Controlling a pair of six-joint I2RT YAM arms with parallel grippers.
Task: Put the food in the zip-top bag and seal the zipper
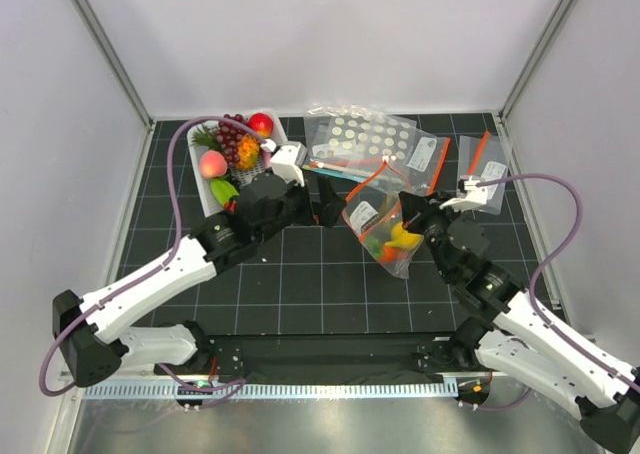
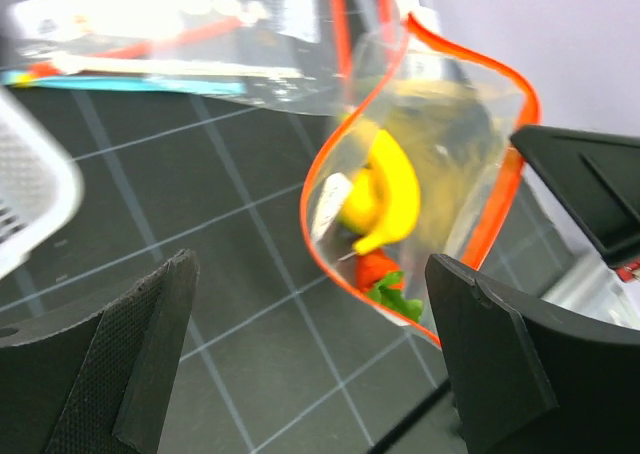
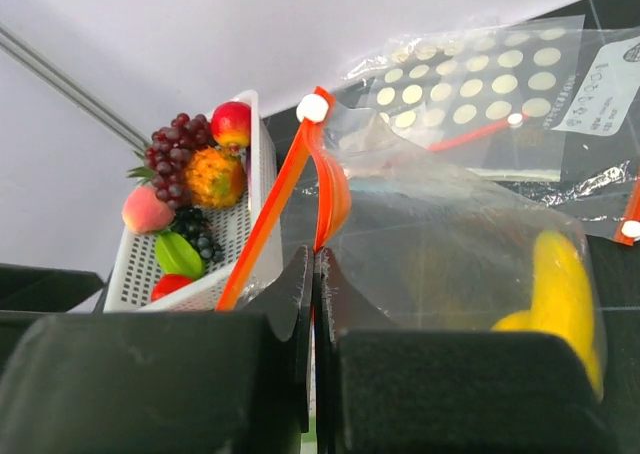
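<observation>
The clear zip top bag (image 1: 375,224) with orange zipper stands open over the grid mat, holding a yellow banana (image 2: 395,194), something red (image 2: 372,268) and green leaves (image 2: 392,296). My right gripper is shut on the bag's edge at its orange zipper (image 3: 262,229). My left gripper (image 1: 323,204) hangs open just left of the bag, nothing between its fingers; in the left wrist view its two fingers frame the bag's mouth and the mat.
A white basket (image 3: 230,236) of fruit stands at the back left. Flat spare bags (image 1: 370,144) lie behind the held bag, another (image 1: 485,169) at the right. The front middle of the mat is clear.
</observation>
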